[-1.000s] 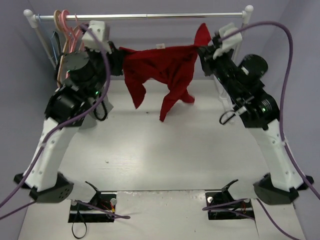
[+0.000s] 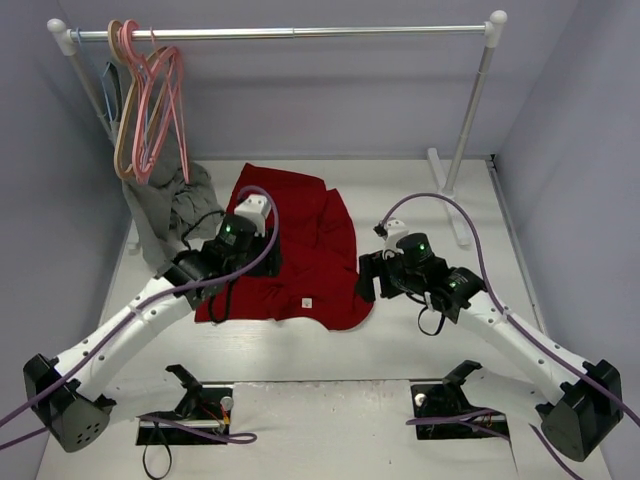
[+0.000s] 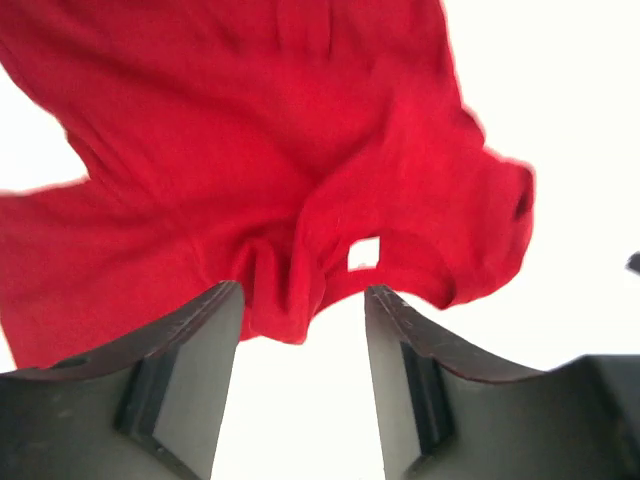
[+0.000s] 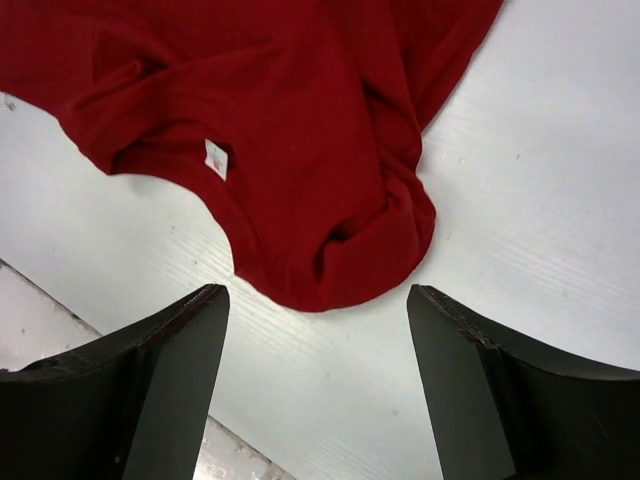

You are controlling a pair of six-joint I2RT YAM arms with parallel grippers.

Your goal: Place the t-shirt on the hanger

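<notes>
The dark red t-shirt (image 2: pixel 290 250) lies spread with folds on the white table, its white label (image 2: pixel 307 302) near the front edge of the cloth. Over the shirt's left part is my left gripper (image 2: pixel 268 262), open; in the left wrist view the cloth (image 3: pixel 250 150) lies beyond the parted fingers (image 3: pixel 205 370). At the shirt's right edge my right gripper (image 2: pixel 368 285) is open too, and its wrist view shows bare table between the fingers, with a rounded cloth corner (image 4: pixel 370 255) just ahead. Pink hangers (image 2: pixel 165 95) hang at the rail's left end.
A metal rail (image 2: pixel 350 32) on white posts spans the back. A grey garment (image 2: pixel 165 205) hangs below the hangers at left. Bare table (image 2: pixel 430 190) shows right of the shirt and along the front.
A second ago both grippers held the shirt stretched up near the rail. Now the shirt lies on the table, let go, and both arms are lower and nearer the front.
</notes>
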